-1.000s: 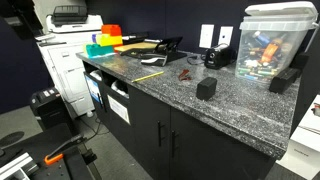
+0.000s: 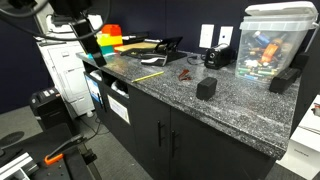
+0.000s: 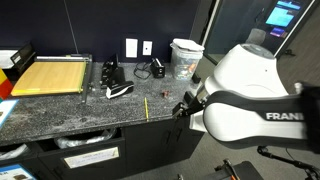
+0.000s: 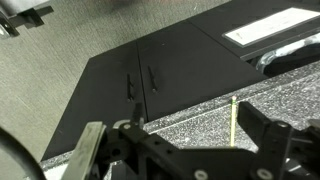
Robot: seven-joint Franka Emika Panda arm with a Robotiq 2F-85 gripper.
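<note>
In the wrist view my gripper is open, its two fingers wide apart, with nothing between them. Below it show the cabinet's dark doors and the counter's front edge. A thin yellow stick appears there by the right-hand finger; exterior view 1 has the same yellow stick lying on the counter. Farther right on the counter are a small reddish-brown object and a black block. The arm reaches in at the upper left of that view, apart from all these things.
A lidded clear bin of colourful items stands at the counter's right end. Black devices sit by the wall, and a wooden board lies to the left. The speckled counter has bare room near its front edge.
The arm has come farther into exterior view 1 from the upper left, toward the counter. The objects on the counter look unmoved.
</note>
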